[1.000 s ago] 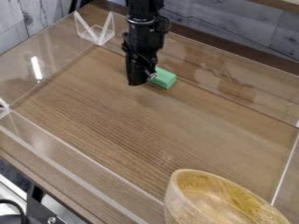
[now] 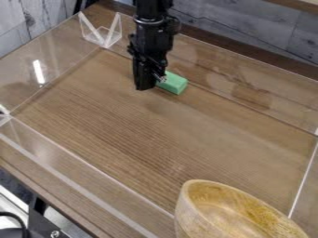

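Note:
My black arm reaches down from the top centre to the back of the wooden table (image 2: 125, 158), its gripper (image 2: 143, 78) low over the surface. Just right of it, partly behind it, lies a small green block (image 2: 174, 84). Whether the fingers are open, shut or touching the block is too small to tell.
A large yellow bowl (image 2: 218, 214) fills the front right. Clear plastic pieces stand at the back left and on the left edge. Black cables hang at the lower left. The middle and right of the table are otherwise bare.
The arm and gripper have shifted very slightly; the green block looks unmoved.

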